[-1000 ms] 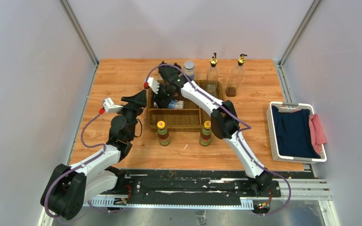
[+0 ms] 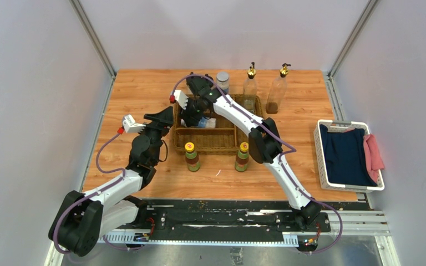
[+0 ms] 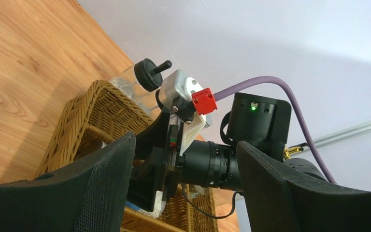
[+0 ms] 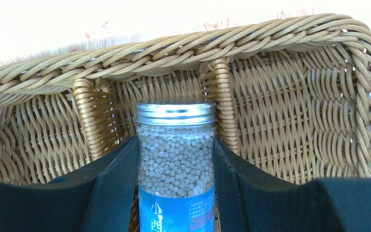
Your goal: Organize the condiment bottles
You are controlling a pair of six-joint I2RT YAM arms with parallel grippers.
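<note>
The wicker basket (image 2: 199,145) has divided compartments. My right gripper is around a blue-labelled jar of white pellets (image 4: 176,179), lying in the basket's middle compartment, its pads at the jar's sides; whether they grip it is unclear. My left gripper stands open left of the basket, nothing between its fingers. Two yellow-capped bottles (image 2: 192,160) stand in front of the basket. A silver-lidded jar (image 2: 222,81) and two gold-topped glass bottles (image 2: 278,91) stand at the back.
A white basket (image 2: 326,176) with blue and pink cloths sits at the right. The table's front and left back corner are clear.
Almost nothing differs; my left arm has shifted very slightly.
</note>
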